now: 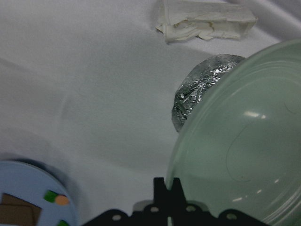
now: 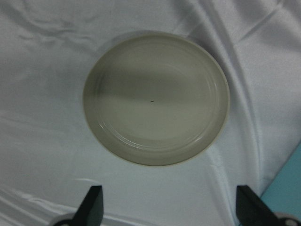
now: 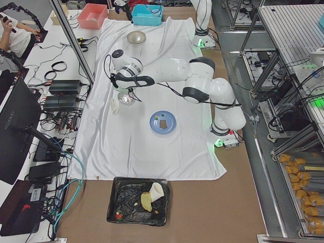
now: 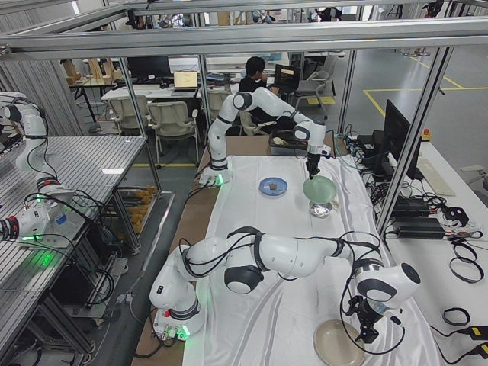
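Observation:
My left gripper is shut on the rim of a pale green plate [image 1: 240,141], held above the cloth. A crumpled foil item [image 1: 193,89] lies partly under it in the left wrist view, with folded tissue [image 1: 207,19] beyond. A blue plate [image 3: 163,129] with brown and small coloured pieces rests on the cloth. My right gripper stands open above a beige plate [image 2: 155,99], nothing between its fingers.
A black lined tray [image 3: 136,212] with scraps and a cup sits on brown board at the near end. A cyan bin [image 3: 147,19] and pink bin [image 3: 92,17] stand at the far end. Much of the white cloth is clear.

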